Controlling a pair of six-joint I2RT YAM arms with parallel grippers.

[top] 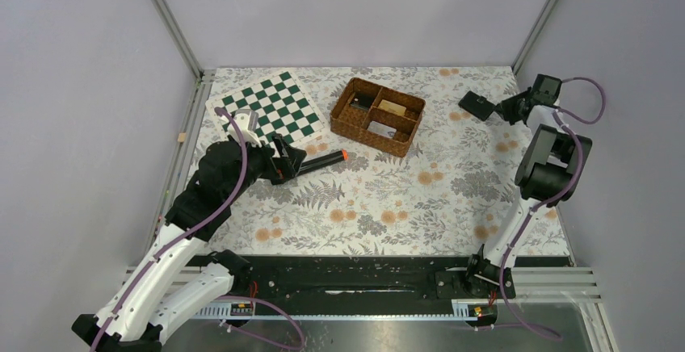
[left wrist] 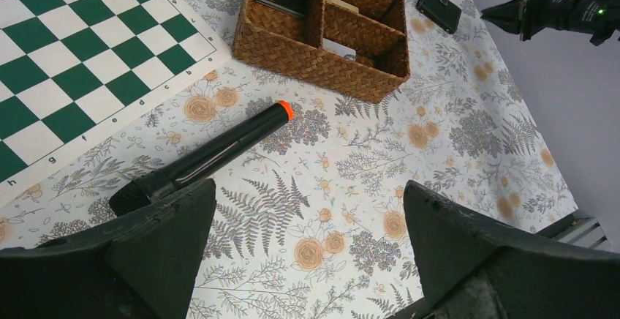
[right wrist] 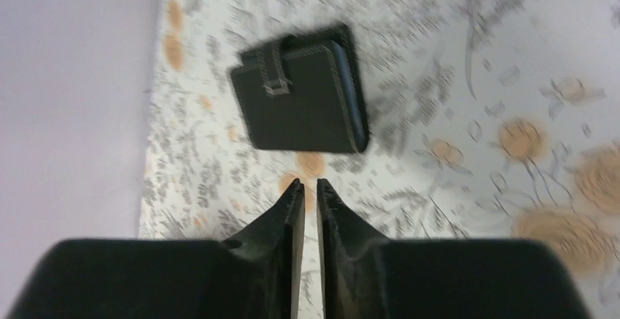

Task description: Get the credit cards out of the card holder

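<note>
The black card holder (top: 476, 105) lies flat on the cloth at the far right of the table. In the right wrist view the card holder (right wrist: 296, 107) has its strap over one edge, and a bluish layer shows along its side; no separate card can be made out. My right gripper is just off the holder, a narrow gap between its fingertips and nothing in it. From above, the right gripper (top: 500, 111) points left at the holder. Far away on the left, my left gripper stands wide open and empty above the cloth.
A woven basket (top: 371, 138) with small items in its compartments sits at the middle back. A black microphone (left wrist: 212, 151) with an orange end lies below the left gripper, beside a green-and-white chessboard (top: 279, 103). The front middle is clear.
</note>
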